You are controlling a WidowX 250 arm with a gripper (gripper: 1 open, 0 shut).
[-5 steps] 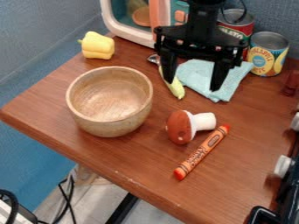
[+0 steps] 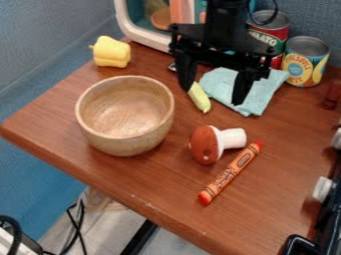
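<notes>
My black gripper [image 2: 213, 84] hangs open at the top centre, its two fingers spread above a pale yellow-green banana-like toy [image 2: 198, 95] and a light blue cloth [image 2: 258, 98]. Whether it touches either is unclear. A wooden bowl [image 2: 124, 132] sits on the left of the wooden table [image 2: 147, 184]. A toy mushroom [image 2: 213, 143] lies at the centre, with an orange crayon [image 2: 229, 174] to its lower right.
A yellow pepper-like toy [image 2: 110, 52] lies at the back left. A toy microwave [image 2: 140, 28], a red can [image 2: 270, 32] and a second can [image 2: 305, 62] stand at the back. A small red bottle [image 2: 333, 95] is at the right.
The gripper has shifted slightly, now a little to the left compared with a second ago. The objects on the table look unchanged.
</notes>
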